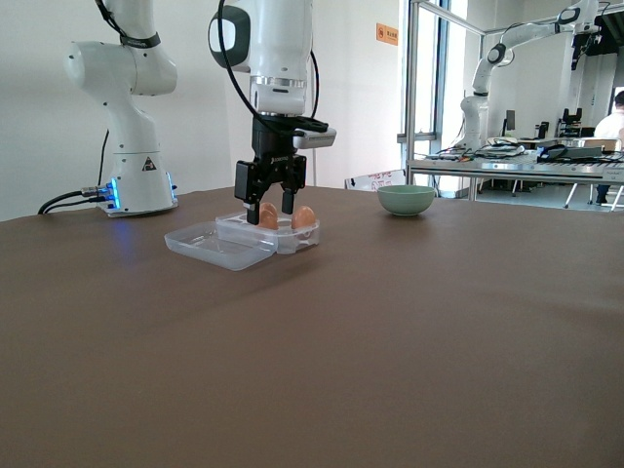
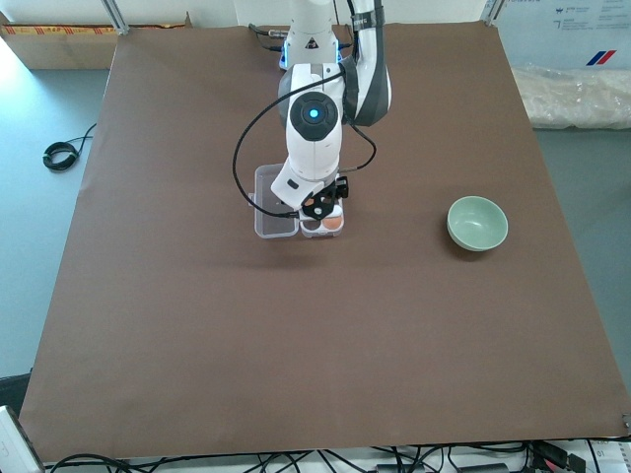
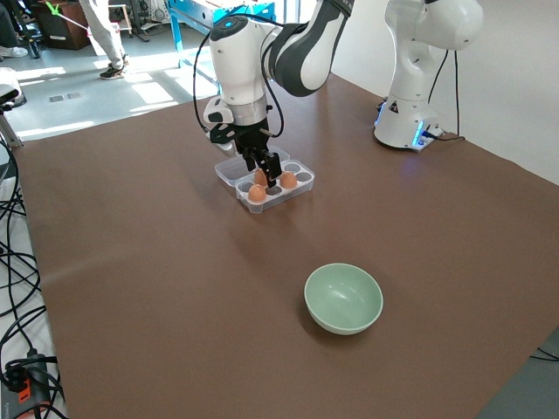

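Observation:
My black gripper (image 1: pixel 270 205) is lowered into a clear plastic egg box (image 3: pixel 279 196) with its lid (image 1: pixel 210 249) folded open beside it. Brown eggs (image 1: pixel 303 217) sit in some of the box's cups. The gripper's two fingers straddle the area of an egg at the rear of the box; whether they touch it I cannot tell. In the camera left view my arm hides much of the box and the fingertips. A pale green bowl (image 2: pixel 476 224) stands empty on the brown table, apart from the box.
The table (image 2: pixel 315 345) is clear around bowl and box. My arm's base (image 1: pixel 136 195) stands behind the box. Cables (image 2: pixel 118 463) run along the table's edge, off its surface.

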